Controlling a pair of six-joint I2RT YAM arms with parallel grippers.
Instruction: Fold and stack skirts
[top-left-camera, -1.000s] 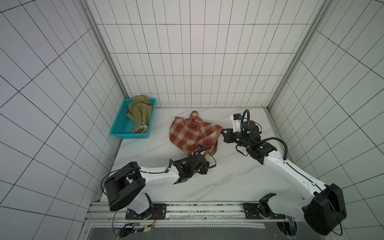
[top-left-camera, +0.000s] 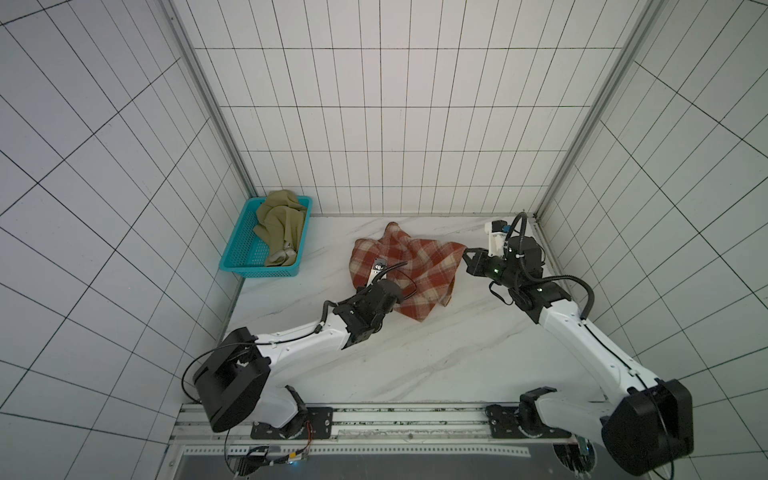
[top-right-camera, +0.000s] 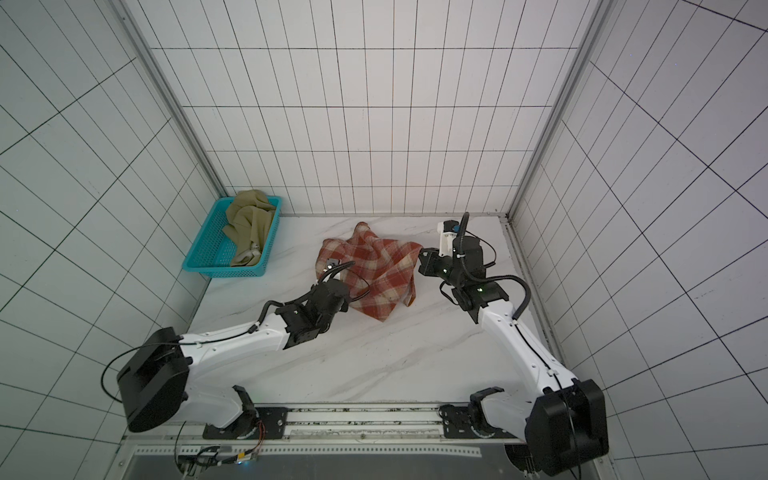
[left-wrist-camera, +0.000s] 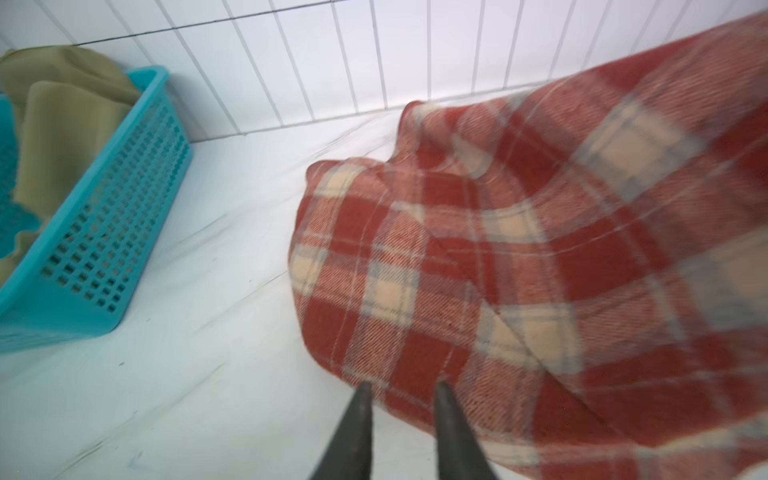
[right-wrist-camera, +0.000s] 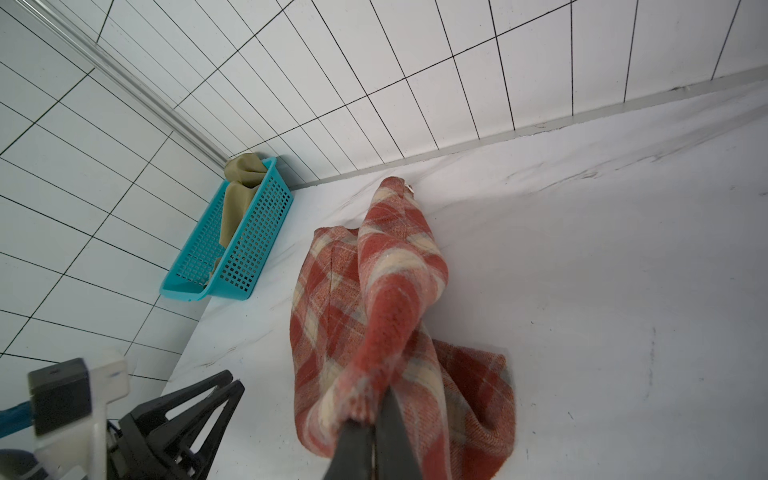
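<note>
A red plaid skirt (top-left-camera: 416, 268) lies crumpled in the table's middle, one end raised towards my right gripper (top-left-camera: 468, 254). In the right wrist view that gripper is shut on the raised cloth. My left gripper hangs over the skirt's near-left edge, blurred, with a gap between its fingers and nothing seen held. An olive garment (top-left-camera: 280, 224) lies in the teal basket (top-left-camera: 240, 260) at the back left.
The white table (top-left-camera: 456, 352) is clear in front of the skirt and at the right. Tiled walls enclose the back and both sides.
My right gripper has moved right and slightly back, drawing the skirt's end with it. My left gripper has moved left, off the skirt's front-right part.
</note>
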